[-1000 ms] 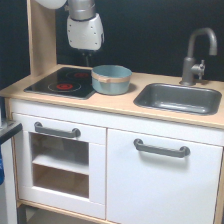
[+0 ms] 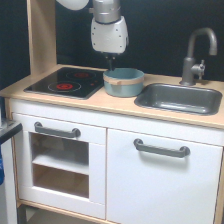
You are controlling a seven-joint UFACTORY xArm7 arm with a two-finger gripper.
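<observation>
A blue-green round pot (image 2: 125,87) sits on the wooden counter (image 2: 108,102), between the black stove top and the sink. It appears upright. Directly over its left rim is my gripper (image 2: 110,66), pointing down from the white hand (image 2: 109,37). The dark fingers reach to the pot's rim or very close to it. Against the dark wall they are too small and dim to show whether they are open, shut or on the rim.
The black stove top (image 2: 66,84) with red-marked burners is clear on the left. To the right lies an empty sink (image 2: 180,98) with a tall grey faucet (image 2: 196,55). Below are white cabinet doors (image 2: 165,180) with grey handles.
My gripper has moved right and slightly lower. The pot has shifted right along the counter, away from the stove top and closer to the sink.
</observation>
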